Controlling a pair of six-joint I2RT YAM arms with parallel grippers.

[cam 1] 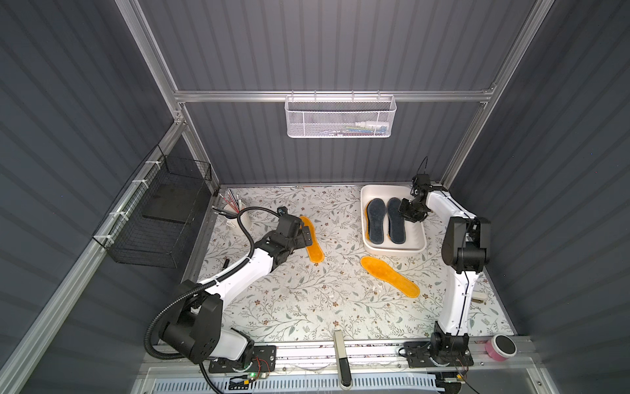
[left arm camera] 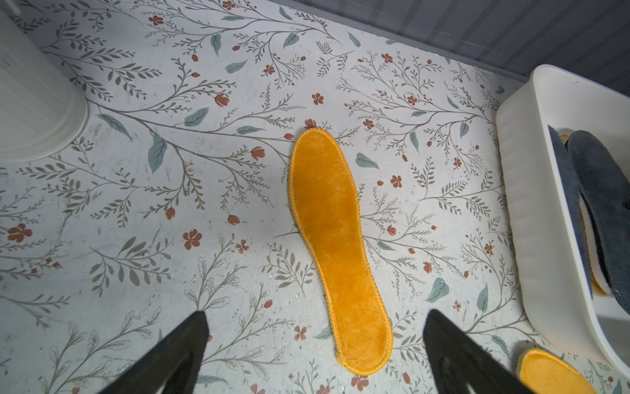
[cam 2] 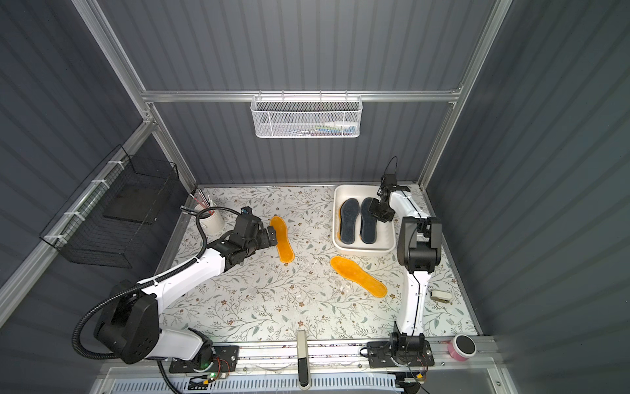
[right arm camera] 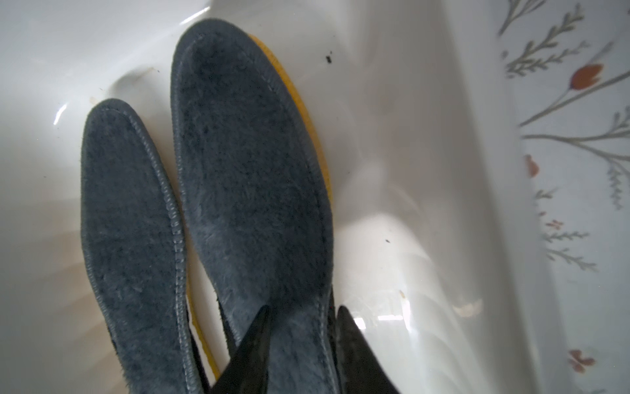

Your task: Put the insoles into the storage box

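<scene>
The white storage box (cam 1: 411,244) stands at the back right, holding two dark grey insoles (right arm camera: 249,164) (right arm camera: 131,236) side by side, orange edges showing beneath. My right gripper is over the box, its blurred fingertips at the right-hand insole, part open; whether they touch it I cannot tell. My left gripper hangs open above an orange insole (left arm camera: 331,223) on the table, nothing between its fingers. Another orange insole (cam 1: 390,277) lies diagonally in front of the box.
A cup of utensils (cam 2: 211,223) stands at the back left. A black wire basket (cam 1: 141,243) hangs on the left wall, a white mesh basket (cam 1: 338,121) on the back wall. The table's front middle is clear.
</scene>
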